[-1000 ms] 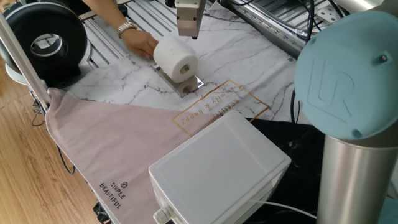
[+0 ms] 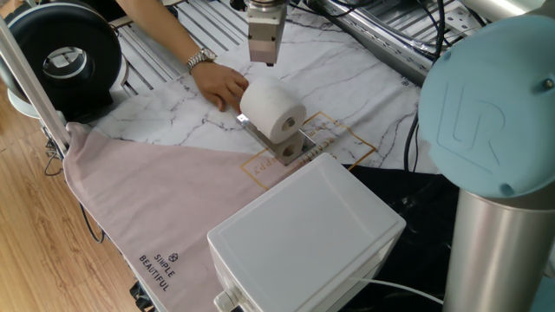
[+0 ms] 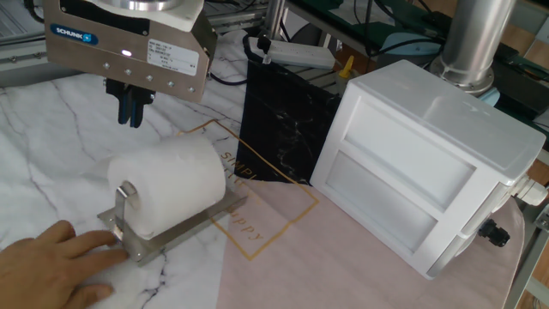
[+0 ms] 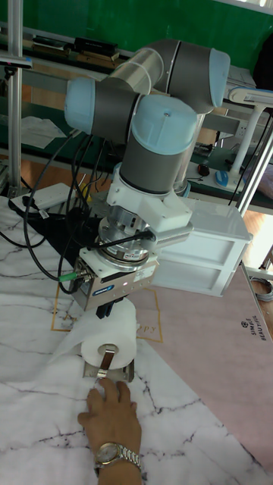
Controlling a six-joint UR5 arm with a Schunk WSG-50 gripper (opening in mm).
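Observation:
A white paper roll (image 3: 167,184) lies sideways on a metal holder (image 3: 184,236) on the marbled cloth. A person's hand (image 3: 60,266) touches the holder's near end. My gripper (image 3: 130,123) hangs above and behind the roll in exterior view 2, apart from it. Its dark fingers (image 3: 119,96) point down close together, with nothing seen between them. In exterior view 3 the gripper's tips lie just behind the roll (image 4: 113,336). Only the side of the gripper body (image 2: 265,35) shows in exterior view 1.
A white drawer box (image 2: 308,234) stands on the pink and black side of the cloth. Cables (image 4: 32,242) hang beside the arm. A black ring-shaped object (image 2: 65,61) stands at the far left in exterior view 1. Bare pink cloth (image 2: 165,191) lies left of the box.
The hand has slid the holder and roll across the cloth, rightward and toward the box in exterior view 1, onto the gold-lined print. The gripper has shifted only slightly.

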